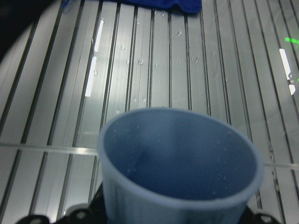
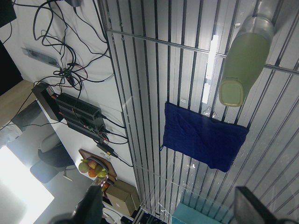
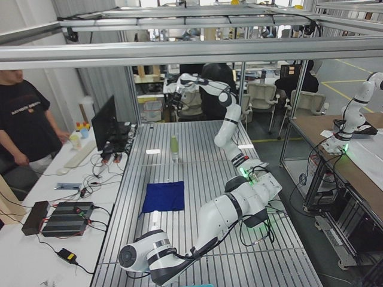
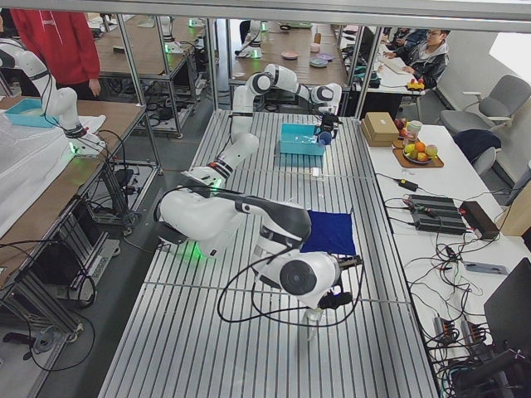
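My left gripper is shut on a blue cup (image 1: 182, 196), which fills the lower left wrist view; in the camera right view the cup (image 4: 324, 139) is beside the teal bin (image 4: 300, 143). My right gripper is open, its fingers wide apart above the table. A green bottle with a clear section (image 2: 243, 70) stands below it, also visible in the camera left view (image 3: 175, 146). A dark blue cloth (image 2: 203, 135) lies flat on the slatted table.
A white side table (image 3: 66, 251) carries power units, cables and a monitor (image 3: 106, 125). Cardboard boxes (image 4: 379, 128) and a fruit board (image 4: 419, 156) sit beside the far end. The slatted table is largely clear around the cloth.
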